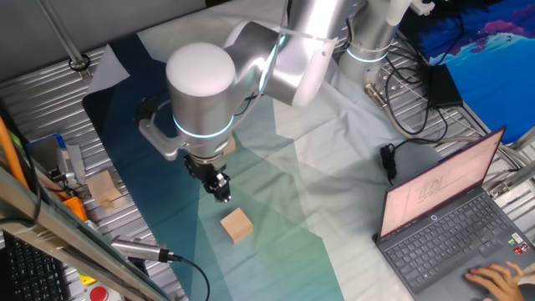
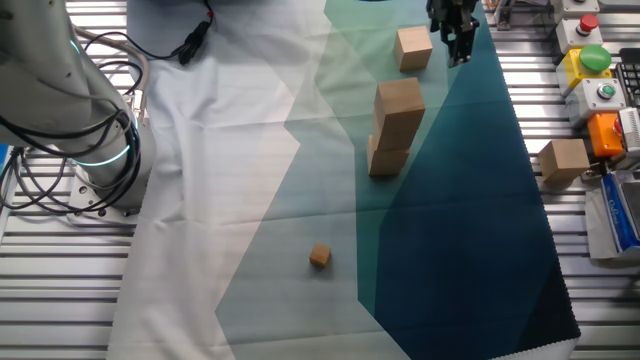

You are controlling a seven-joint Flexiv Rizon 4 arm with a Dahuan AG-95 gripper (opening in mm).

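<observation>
My gripper hangs over the cloth, close to a light wooden block but apart from it in this view. From the other side, the gripper shows at the top edge, to the right of that same block. Its fingers are small and dark, so their spacing is unclear, and no held object shows. A long wooden block stands on a lower wooden block, slightly offset. My arm hides most of this stack in exterior view 1. One small wooden cube lies alone on the pale cloth.
Off the cloth sits another wooden block, near push-button boxes. A laptop with a person's hand on it occupies the right side. Around the small cube, the cloth is clear.
</observation>
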